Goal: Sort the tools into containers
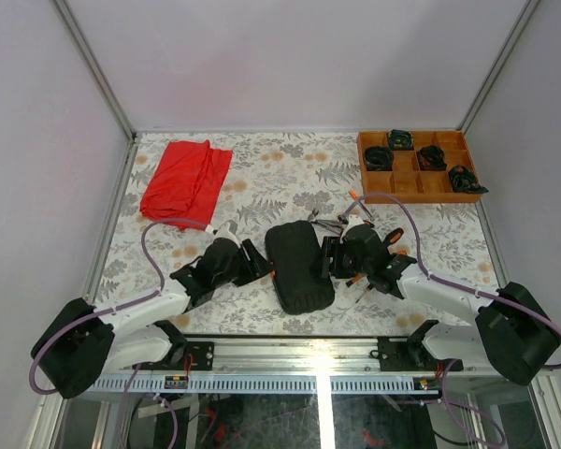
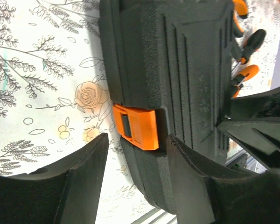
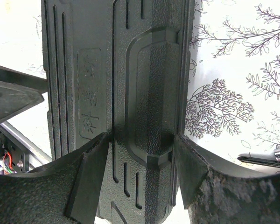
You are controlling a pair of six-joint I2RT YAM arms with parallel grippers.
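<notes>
A black toolbox (image 1: 299,267) lies closed in the middle of the table. Its orange latch (image 2: 136,126) faces my left gripper, whose fingers stand apart just in front of it; nothing is between them. On the other side, my right gripper is shut on the toolbox's edge, one finger over its face and the other at its side. Tools with orange and black handles (image 2: 248,71) lie beyond the box, and a pair of metal pliers (image 1: 329,224) lies near its far right corner. My right arm hides part of these tools.
An orange compartment tray (image 1: 407,187) at the back right holds several coiled black cables (image 1: 379,159). A red cloth (image 1: 182,182) lies at the back left. Between them the patterned tabletop is otherwise bare.
</notes>
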